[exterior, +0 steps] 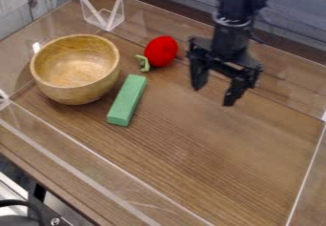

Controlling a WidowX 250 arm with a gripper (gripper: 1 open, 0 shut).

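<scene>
My dark gripper (216, 81) hangs in the upper middle of the camera view, above bare tabletop and right of a red object (162, 51). It looks open, its dark fingers apart, with nothing visible between them. A green block (126, 99) lies upright in the picture at the left middle, and a tan bowl (75, 85) sits further left.
A clear wire or plastic object (107, 12) stands at the back left, near the table edge. The wooden tabletop (216, 163) is bare across the front and right.
</scene>
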